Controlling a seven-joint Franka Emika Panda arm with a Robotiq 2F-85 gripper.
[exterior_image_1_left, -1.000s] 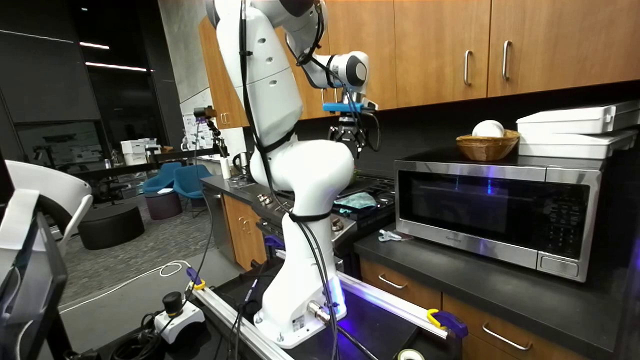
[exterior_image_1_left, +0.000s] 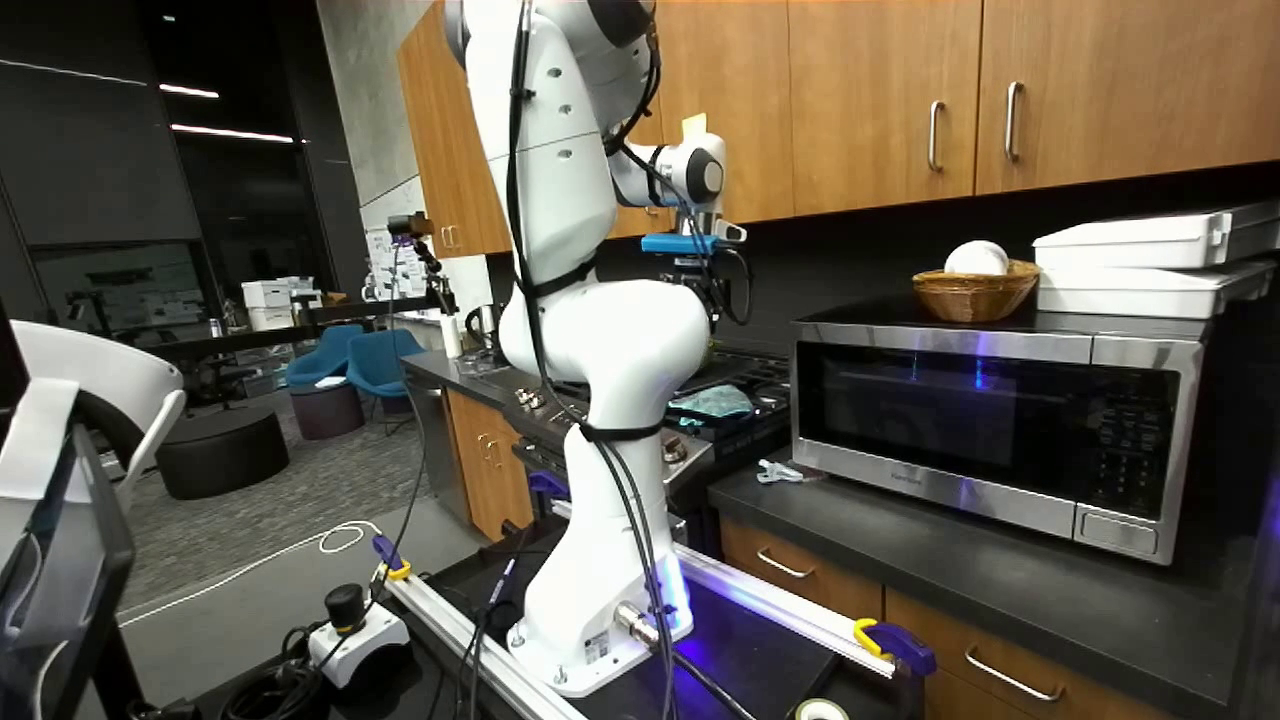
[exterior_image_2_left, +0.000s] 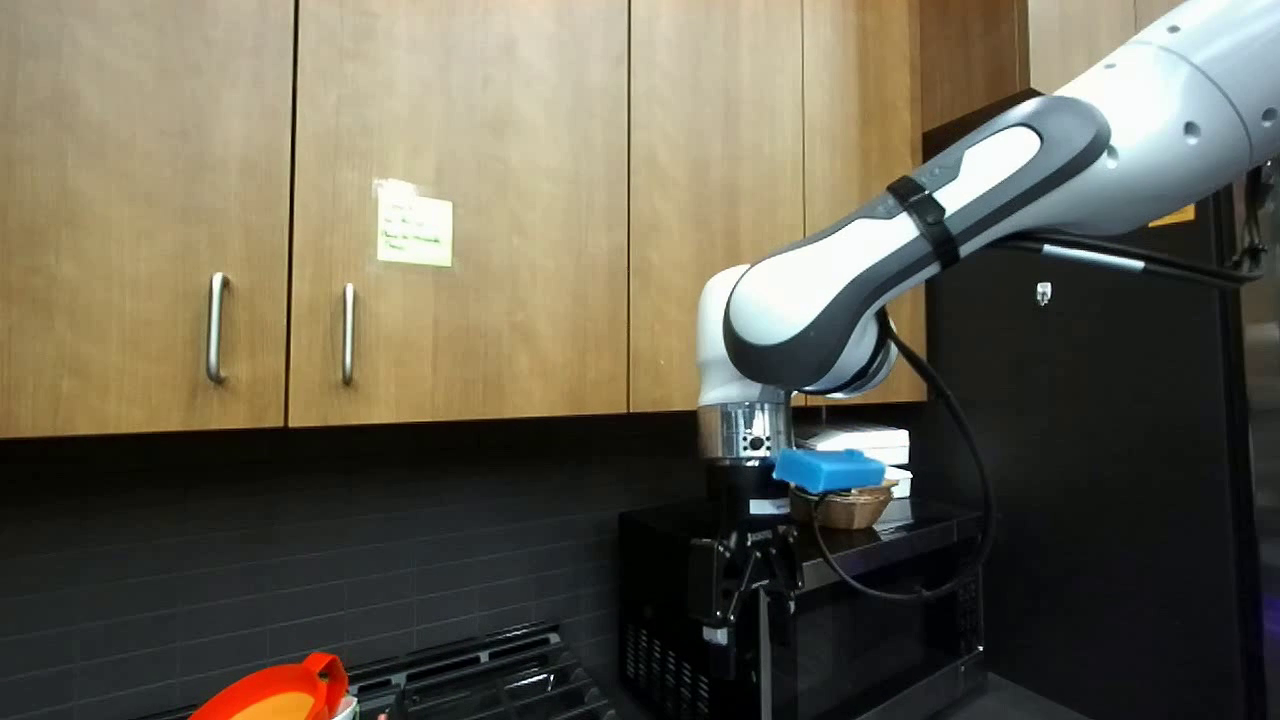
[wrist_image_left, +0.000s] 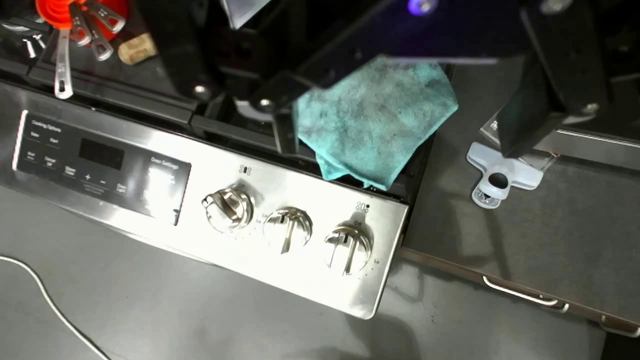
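Note:
My gripper is open, its two black fingers spread wide with nothing between them. In the wrist view a teal cloth (wrist_image_left: 378, 120) lies bunched on the stove's right end, showing between and beyond the fingers. A pale grey clip (wrist_image_left: 501, 174) rests on the dark counter just right of the stove, close to the right finger in that view. In exterior view 2 the gripper (exterior_image_2_left: 752, 612) hangs pointing down, in front of the microwave in the image. Exterior view 1 shows the cloth (exterior_image_1_left: 716, 402) on the stove well below the gripper.
A microwave (exterior_image_1_left: 960, 414) stands on the counter, with a wicker basket (exterior_image_1_left: 975, 296) holding a white round object on top. Red measuring cups (wrist_image_left: 54, 12) and a cork (wrist_image_left: 137, 49) lie at the stove's left. Wooden cabinets (exterior_image_2_left: 462, 324) hang overhead. Counter before the microwave is mostly clear.
The arm has leaned to the right, and the gripper sits lower than a second ago. The cloth, clip and microwave have stayed in place.

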